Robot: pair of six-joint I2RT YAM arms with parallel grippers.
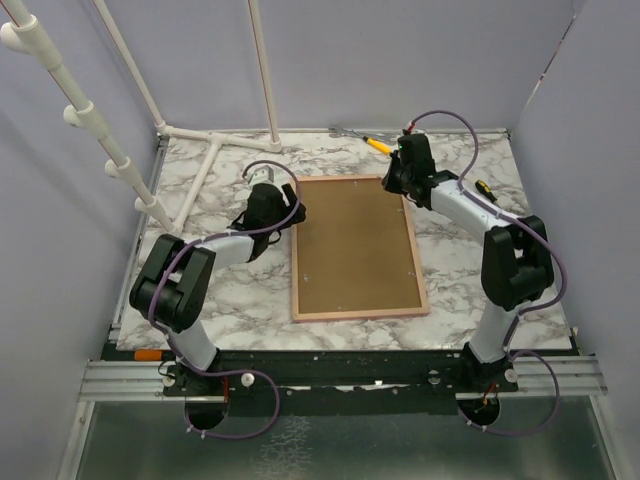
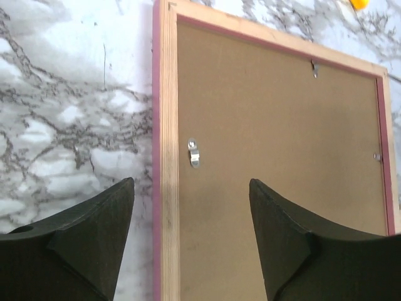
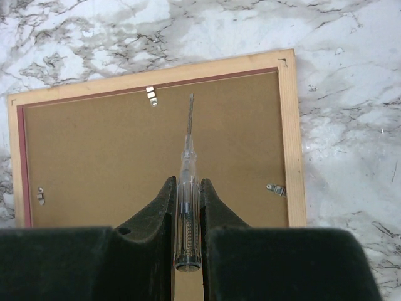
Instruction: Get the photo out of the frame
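The wooden frame (image 1: pixel 360 313) lies face down, its brown backing (image 2: pixel 269 138) showing, with small metal clips (image 3: pixel 150 96) at the inner edges. My left gripper stands open over the frame's left bar, near one clip (image 2: pixel 193 153). My right gripper is shut on a screwdriver (image 3: pixel 188 163) with a clear handle and thin shaft, pointing over the backing near the top right of the frame in the top view.
A white pipe structure (image 1: pixel 210 150) stands at the back left. A yellow-handled tool (image 1: pixel 378 147) lies behind the frame, and one more hand tool lies at the right. Marble surface surrounds the frame.
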